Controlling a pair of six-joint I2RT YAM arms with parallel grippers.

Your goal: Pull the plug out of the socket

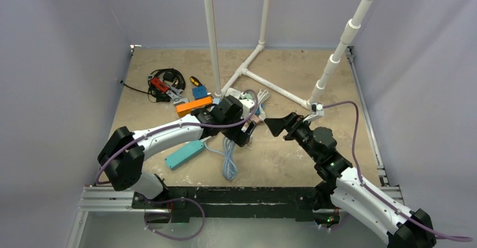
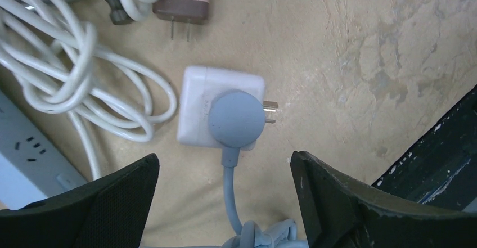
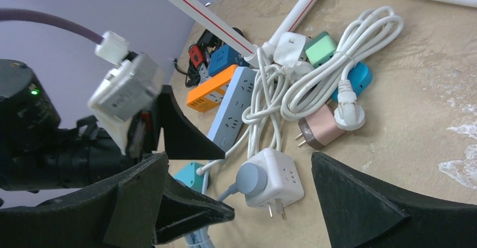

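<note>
A round blue-grey plug (image 2: 237, 118) sits on the face of a white cube socket (image 2: 194, 104), its cable running down to a bundled blue-grey cord (image 2: 264, 234). The socket's metal prongs stick out to one side. In the left wrist view my left gripper has its fingers apart above the floor, and the plug lies beyond the tips, untouched. From the right wrist view, the plug (image 3: 251, 179) is seen side-on against the socket (image 3: 281, 177), near the left fingers. My right gripper is open, with nothing held; the socket stands farther off beyond its fingers.
A pink adapter (image 3: 322, 127), coiled white cables (image 3: 337, 62), a long power strip (image 3: 234, 104) and an orange strip (image 1: 194, 106) crowd the left and back. White pipes (image 1: 275, 88) rise behind. Bare floor (image 3: 416, 107) lies to the right.
</note>
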